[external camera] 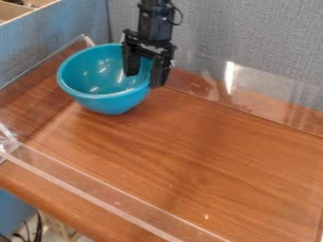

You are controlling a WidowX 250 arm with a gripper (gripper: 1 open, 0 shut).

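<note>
A turquoise bowl (pixel 94 80) rests on the wooden table (pixel 190 170) at the back left. My black gripper (pixel 145 66) hangs over the bowl's right rim, its fingers open and reaching down around the upper part of that side. Whether the fingers touch the rim is hard to tell.
Clear plastic edging (pixel 252 108) runs along the back of the table, with another strip at the front left. Grey padded walls (pixel 252 43) stand at the back and left. The middle and right of the table are clear.
</note>
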